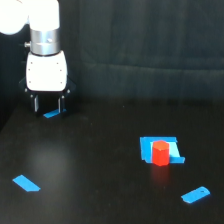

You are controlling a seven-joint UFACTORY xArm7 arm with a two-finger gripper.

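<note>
A small red block sits on the lower part of a blue-taped square with a pale middle, right of the centre of the dark table. Far from it, at the upper left, my white gripper points downward. Its two dark fingers stand well apart with nothing seen between them. A strip of blue tape lies on the table just under or behind the fingers.
Another blue tape strip marks the table at the lower left, and one more blue strip lies at the lower right. Between gripper and block the dark table is clear. A dark curtain hangs behind.
</note>
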